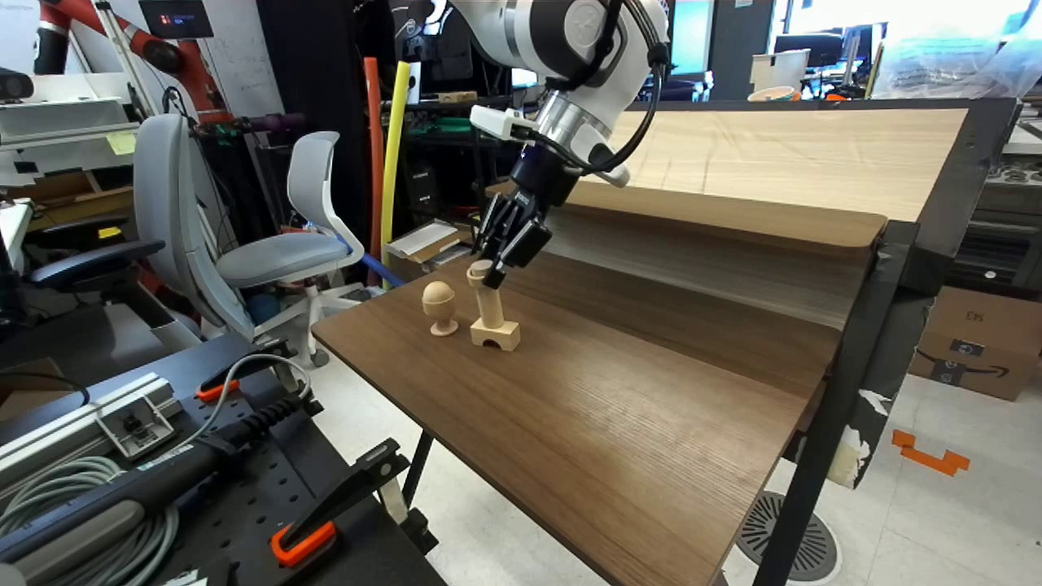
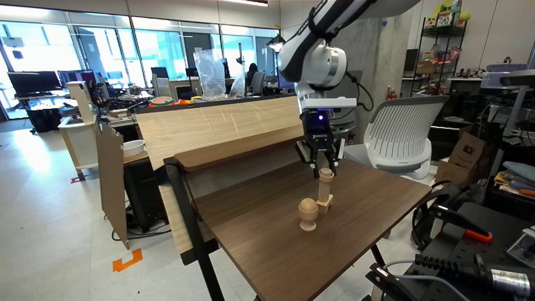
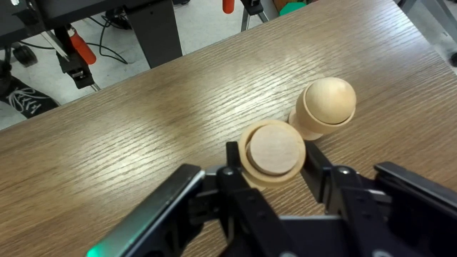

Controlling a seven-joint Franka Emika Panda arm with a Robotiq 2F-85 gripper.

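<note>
A light wooden peg (image 3: 274,150) has a round wooden ring (image 3: 244,156) around its top in the wrist view. My gripper is shut on the ring, a black finger at either side. The peg's shaft (image 2: 324,190) leads down to an arched wooden block (image 1: 496,335) on the brown tabletop. In exterior view 1 the shaft leans slightly. Beside the block stands a wooden egg cup (image 1: 442,325) with a round-topped wooden piece (image 3: 330,100) in it; it is clear of my fingers.
The brown table (image 1: 606,430) is bare towards its front and right end. A raised shelf (image 1: 723,220) runs along its back edge. Off the table are grey chairs (image 2: 398,135) and a black workbench (image 1: 264,469) with tools.
</note>
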